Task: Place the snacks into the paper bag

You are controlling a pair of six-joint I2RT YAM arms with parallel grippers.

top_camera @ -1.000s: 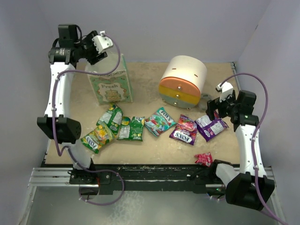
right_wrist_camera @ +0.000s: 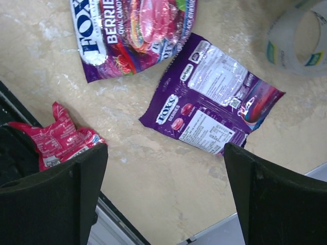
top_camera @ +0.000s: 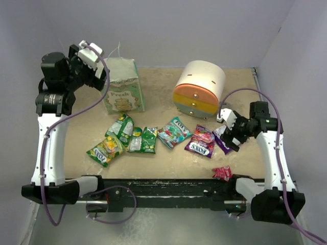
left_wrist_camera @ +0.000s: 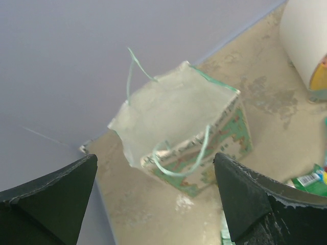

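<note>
The paper bag (top_camera: 122, 96), white-green with "Fresh" on its front, stands upright at the back left. My left gripper is open and empty beside its top; the bag's interior (left_wrist_camera: 173, 107) cannot be seen deeply. Green-yellow snack packets lie before the bag: a green one (top_camera: 120, 128), another green one (top_camera: 143, 140), and a yellow one (top_camera: 105, 150). Further right lie a teal packet (top_camera: 174, 132) and a pink-purple Foxs packet (right_wrist_camera: 135, 35). Over a purple Foxs packet (right_wrist_camera: 209, 97) hovers my right gripper, open with nothing between its fingers. A small crumpled red packet (right_wrist_camera: 61, 138) rests at the front edge.
A white rounded box with coloured drawers (top_camera: 199, 89) stands at the back centre. A clear tape roll lies just right of it. Bare table shows between the bag and the box. Walls enclose the sides.
My left gripper has moved left and toward the front, away from over the bag's opening. The right gripper has come down and forward over the purple packet. The packets stay put.
</note>
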